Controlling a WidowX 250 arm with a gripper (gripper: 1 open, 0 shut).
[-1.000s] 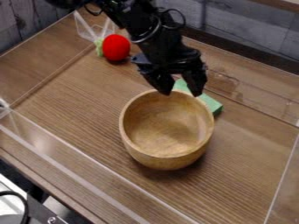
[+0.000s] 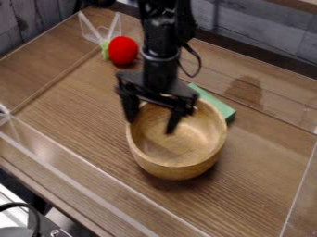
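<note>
The black robot arm reaches down from the top of the view, with its gripper low over the rear half of a wide tan bowl. The gripper is motion-blurred, so its fingers and anything between them are unclear. A green block lies behind the bowl on the right, partly hidden.
A red ball and a small clear object with green on it sit at the back left. The wooden surface is free on the left and at the front right.
The arm has swung left and down from above the green block to over the bowl, hiding part of its rear rim. The bowl and ball look unmoved.
</note>
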